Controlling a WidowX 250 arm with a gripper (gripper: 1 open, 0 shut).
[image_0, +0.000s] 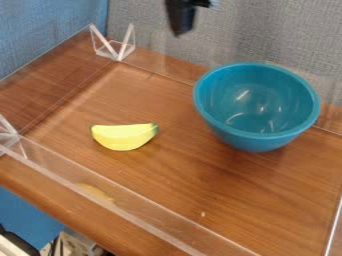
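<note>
A yellow toy banana (123, 136) lies on the wooden table, left of a large teal bowl (254, 108), which is empty. At the top of the camera view my gripper (182, 22) is a dark, blurred shape, high above the table and left of the bowl, partly cut off by the frame edge. It looks shut, with nothing seen between its fingers.
Clear plastic edging (134, 207) runs along the front of the table (187, 185), with clear corner brackets at back left and left. Padded grey walls stand behind. The table's middle and front right are clear.
</note>
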